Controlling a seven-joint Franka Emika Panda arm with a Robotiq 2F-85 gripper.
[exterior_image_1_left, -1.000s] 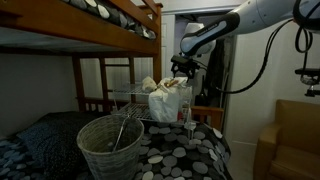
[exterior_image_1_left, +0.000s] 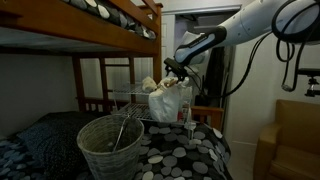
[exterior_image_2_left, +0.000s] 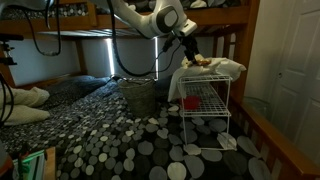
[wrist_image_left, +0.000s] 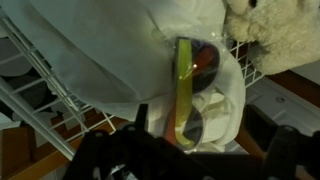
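Note:
Below my gripper in the wrist view lies a pair of sunglasses (wrist_image_left: 183, 95) with dark lenses and a yellowish-green edge. White cloth (wrist_image_left: 125, 50) is bunched under and around it on the wire rack (exterior_image_2_left: 207, 112). The two dark fingers stand wide open with the lower part of the glasses between them, nothing gripped. In the second exterior view the gripper (exterior_image_2_left: 190, 52) hangs just over the white cloth (exterior_image_2_left: 212, 70) on the top shelf. Too little shows there to make out the glasses clearly.
A fluffy cream plush (wrist_image_left: 275, 25) lies beside the cloth. A red thing (exterior_image_2_left: 190, 103) sits on a lower shelf. A tall wicker basket (exterior_image_1_left: 110, 147) stands on the dotted bedding, and the bunk bed's rail (exterior_image_2_left: 210, 17) runs behind the arm.
My gripper has come down and to the left, closer to the white cloth on the rack's top. The rack, cloth and basket look unmoved.

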